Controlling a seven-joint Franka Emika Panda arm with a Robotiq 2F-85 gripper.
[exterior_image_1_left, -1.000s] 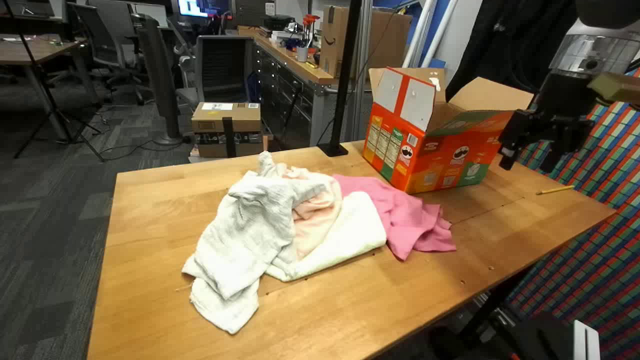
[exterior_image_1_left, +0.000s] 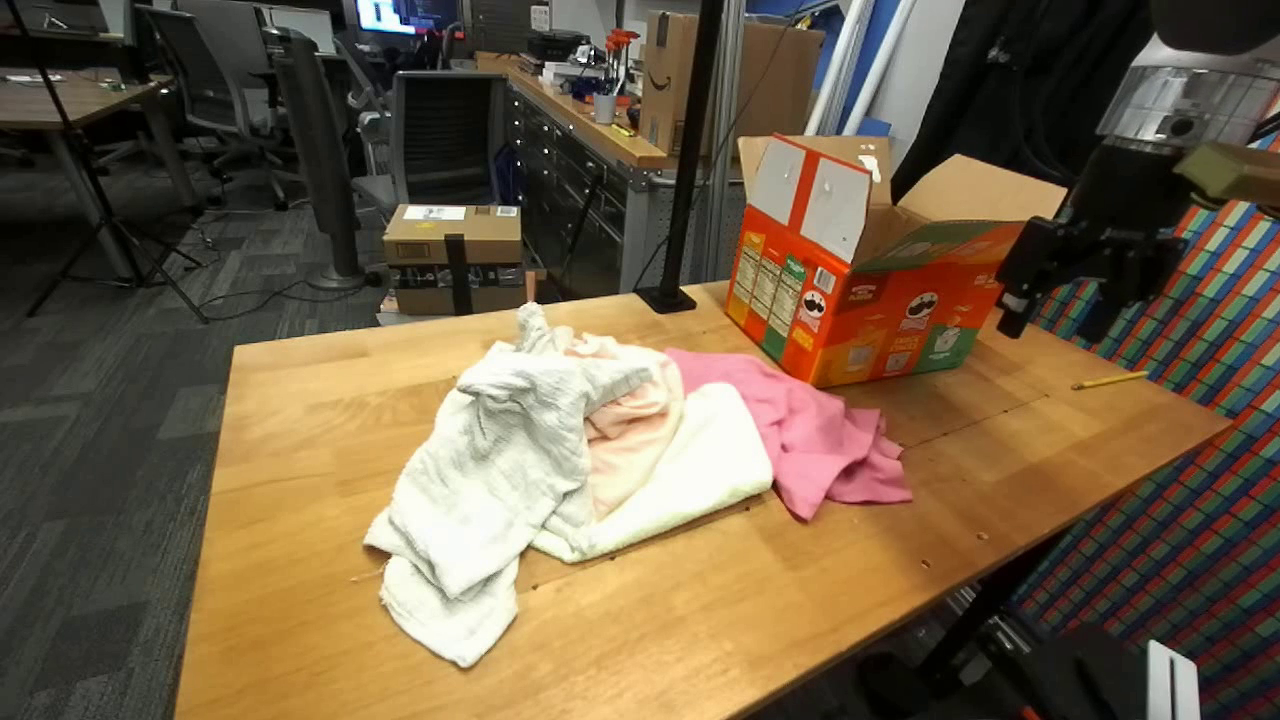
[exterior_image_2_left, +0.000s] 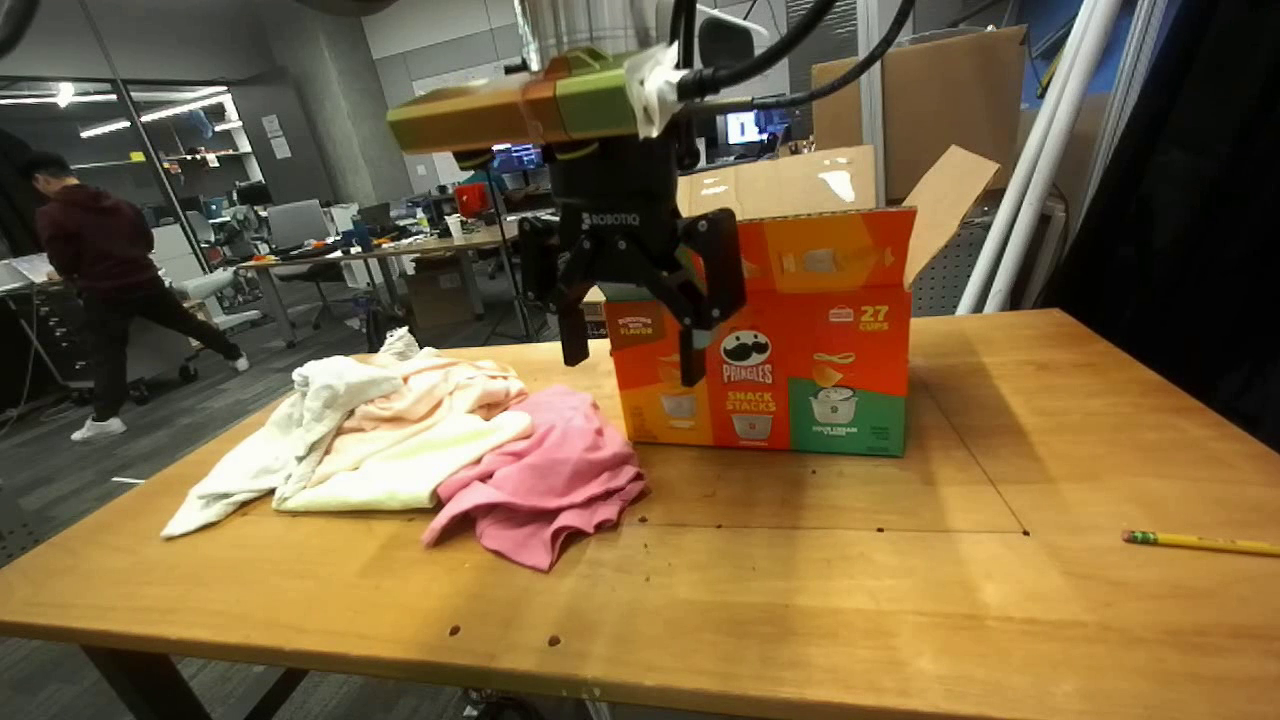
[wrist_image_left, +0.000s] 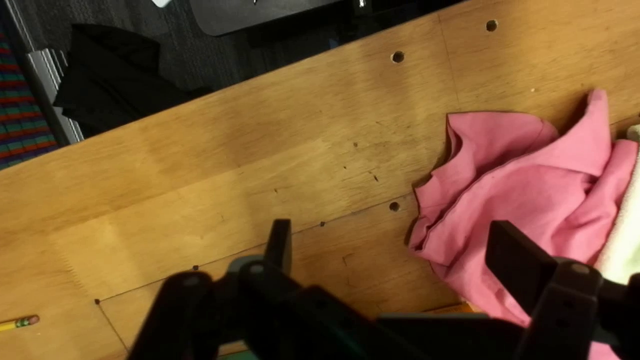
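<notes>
A rumpled pink cloth (exterior_image_1_left: 828, 438) lies on the wooden table, partly beneath a heap of other cloths. That heap holds a pale grey-white cloth (exterior_image_1_left: 492, 468), a peach cloth (exterior_image_1_left: 630, 432) and a cream cloth (exterior_image_1_left: 690, 480). Beside them stands an orange Pringles carton (exterior_image_2_left: 768, 348) with its top flaps up; its inside is mostly hidden. My gripper (exterior_image_2_left: 633, 358) hangs above the table with its fingers apart and nothing between them. From the wrist view, the pink cloth (wrist_image_left: 516, 186) shows at the right, below one of the fingers (wrist_image_left: 519, 264).
A yellow pencil (exterior_image_2_left: 1200, 544) lies at the table's right side. Bare wood (wrist_image_left: 270, 150) spans the front and middle of the table (exterior_image_2_left: 768, 576). A black post (exterior_image_1_left: 684, 180) rises from the table's back edge. A person (exterior_image_2_left: 102, 264) stands far off.
</notes>
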